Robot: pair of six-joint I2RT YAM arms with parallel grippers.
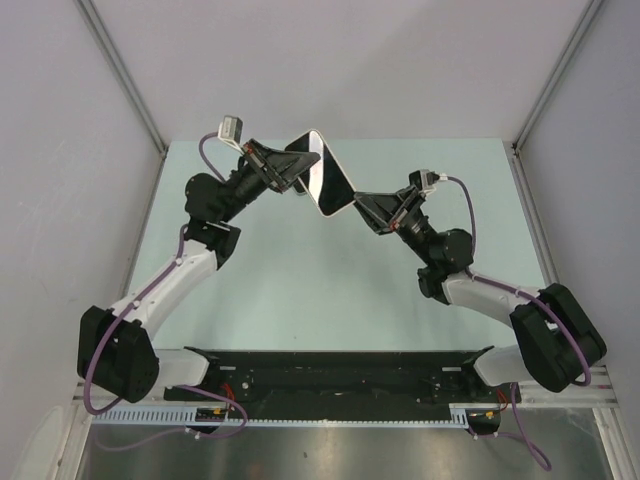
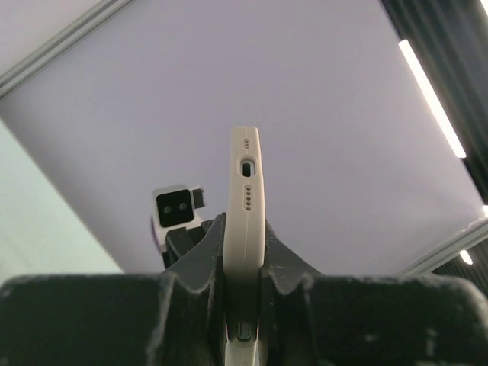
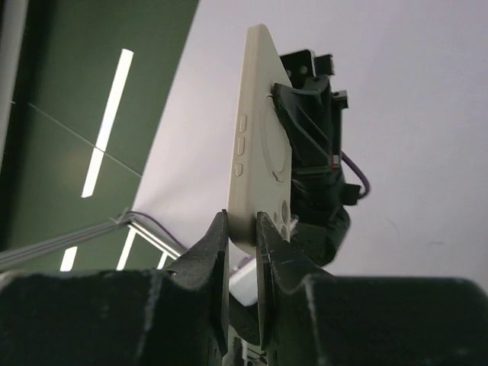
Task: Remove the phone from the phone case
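The phone [image 1: 332, 188], a black screen with a bright reflection across it, is held up tilted between my two arms. A pale phone case [image 3: 259, 114] frames its edge and covers its back. My left gripper is shut across the upper left part of the cased phone; in the left wrist view an edge with a port opening points up between its fingers. My right gripper has the lower right corner of the case between its nearly closed fingertips. Whether any gap has formed between phone and case is hard to tell.
Below the hands, the pale tabletop [image 1: 320, 300] is clear. Grey walls [image 1: 60, 200] stand at the sides and back. Purple cables [image 1: 470, 210] run along both arms.
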